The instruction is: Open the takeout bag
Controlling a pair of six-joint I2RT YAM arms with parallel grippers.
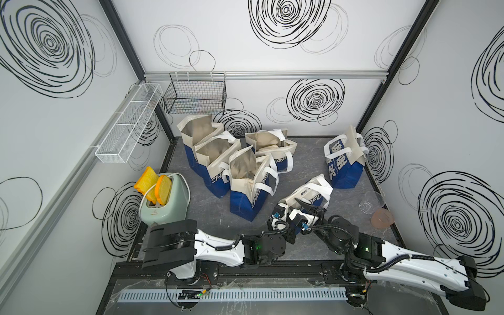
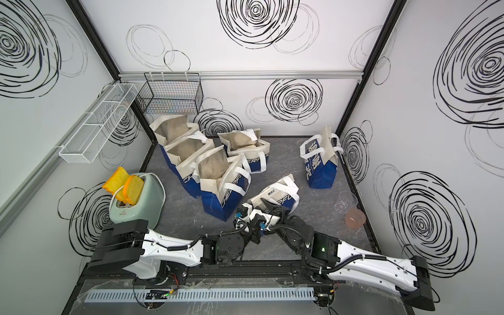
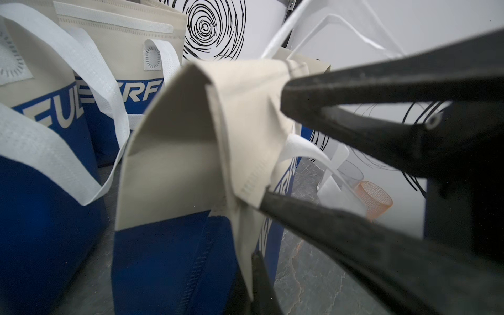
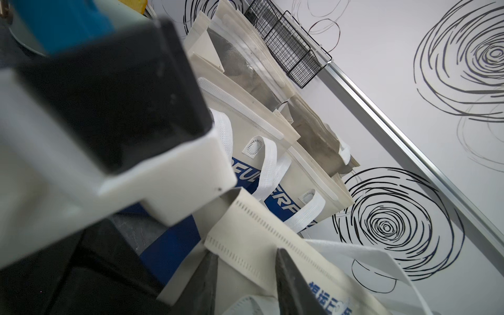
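The takeout bag (image 1: 295,197), cream above and blue below with white handles, stands leaning at the front centre of the table. In the left wrist view its cream top (image 3: 257,105) is folded over and the side bulges. Low in that view my left gripper is shut, with the bag's thin cream edge running down between its fingers. My right gripper is partly open at the bag's top; its fingers (image 4: 294,278) stand apart, with the folded cream flap between or just behind them. Whether they touch the cloth cannot be told.
Several similar bags with open tops (image 1: 246,181) stand close by on the left and behind. Another bag (image 1: 344,160) is at the back right. A pale green toaster (image 1: 170,202) with yellow slices of toast stands left; clear and orange mesh cups (image 1: 382,218) are right.
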